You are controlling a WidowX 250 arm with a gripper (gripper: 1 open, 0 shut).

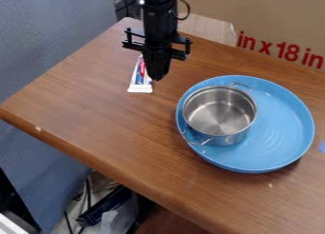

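Observation:
The black gripper (158, 67) is over the upper left part of the wooden table, just above and partly in front of a white, red and blue toothpaste tube (140, 84), whose upper part it hides. Whether its fingers are open or shut is hard to make out. To the right, a steel pot (219, 111) sits on a blue plate (276, 145).
The wooden table (108, 133) is otherwise bare on its left and front. A cardboard box (273, 24) stands along the back. Cables and clutter lie below the table's front left edge, beside a grey-blue surface.

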